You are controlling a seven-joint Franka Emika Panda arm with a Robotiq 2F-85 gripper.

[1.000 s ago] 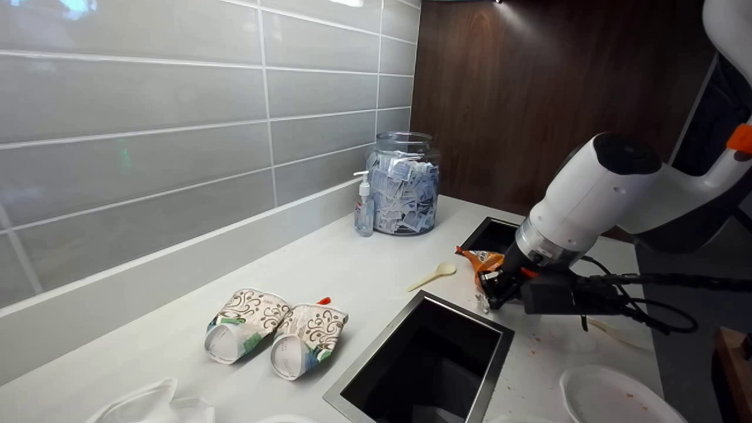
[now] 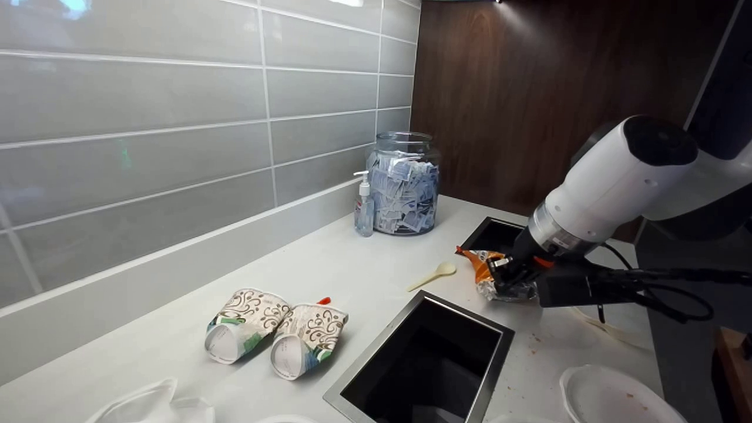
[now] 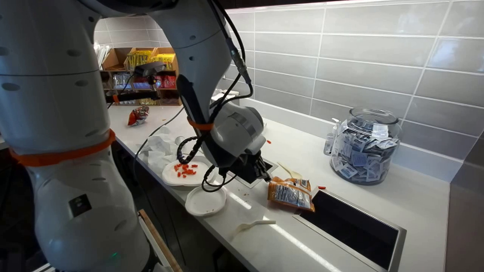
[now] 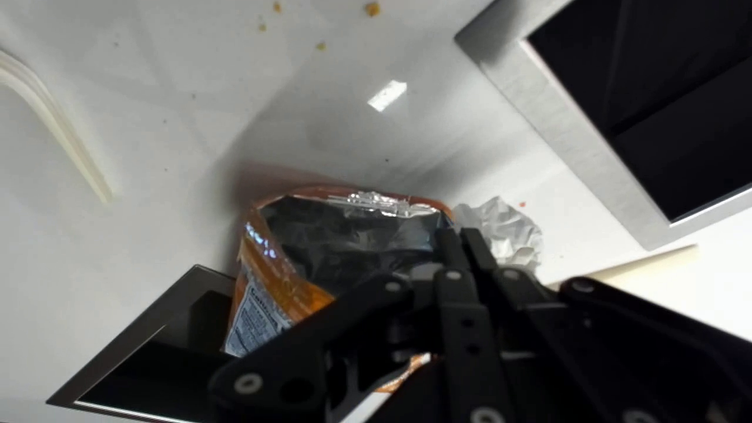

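An open orange snack bag (image 4: 282,296) lies on the counter, its dark foil-lined mouth facing the wrist camera. My gripper is shut on the rim at one side of that mouth, the two fingertips close together. Part of the bag is hidden behind the gripper in the wrist view. Exterior view 2 shows the bag (image 3: 290,192) beside the gripper (image 3: 267,176), at the edge of a dark counter opening. From exterior view 1, orange film and silver foil of the bag (image 2: 483,264) show next to the gripper (image 2: 499,271).
Two steel-framed openings, a nearer one (image 2: 338,398) and a farther one (image 4: 208,271), flank the bag. A pale spoon (image 2: 444,269), crumpled silver foil and crumbs lie around. A glass jar (image 2: 405,190) and pump bottle (image 2: 364,211) stand by the wall; two paper cups (image 2: 257,310) lie tipped.
The arm has shifted right and slightly up in exterior view 1. More of the bag's silver foil now shows beneath the gripper.
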